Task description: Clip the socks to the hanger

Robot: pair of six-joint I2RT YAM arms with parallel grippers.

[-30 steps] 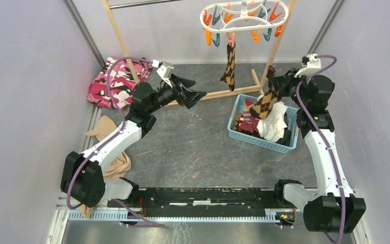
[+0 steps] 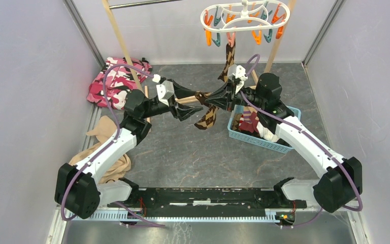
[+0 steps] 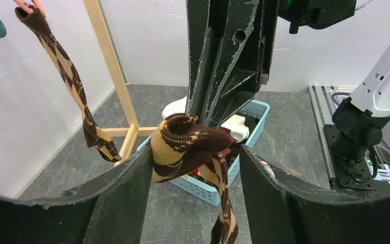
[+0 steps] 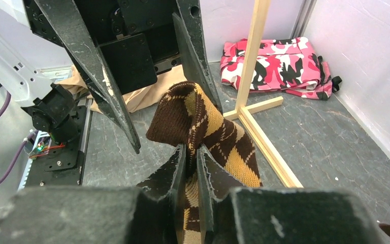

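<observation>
A brown and tan argyle sock (image 4: 233, 147) is pinched in my right gripper, its opening sticking out past the fingertips and its foot hanging below. My left gripper (image 2: 199, 99) faces it from the left, fingers apart. In the left wrist view the sock's cuff (image 3: 177, 147) sits between the left fingers, closer to one of them; whether it touches is unclear. A matching sock (image 3: 68, 76) hangs from a pink clip (image 2: 231, 38) on the white oval hanger (image 2: 245, 29), which carries several orange and teal clips.
Below the right arm stands a blue basket (image 2: 260, 143) of other socks. A wooden frame (image 2: 119, 35) rises behind. Pink camouflage cloth (image 2: 112, 84) and beige cloth (image 2: 112, 168) lie at the left. The middle floor is clear.
My right gripper has carried the sock leftward from above the basket to the left gripper. The left gripper has come around the sock's end.
</observation>
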